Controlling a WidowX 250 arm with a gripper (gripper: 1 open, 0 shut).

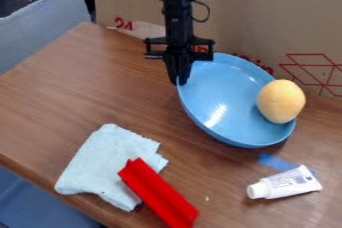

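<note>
My black gripper (179,72) reaches down from the top centre to the left rim of a blue plate (225,106), its fingers shut with their tips at that rim; whether the rim is between them is hard to tell. A round pale-yellow object (281,101) sits on the right part of the plate. A light-blue folded cloth (99,167) lies at the lower left, with a red block (159,193) beside it. A white tube (283,182) lies at the lower right by a strip of blue tape (275,161).
A cardboard box wall (281,22) stands behind the plate. A grey padded edge (34,32) borders the wooden table (67,102) on the left. The table's left middle is clear.
</note>
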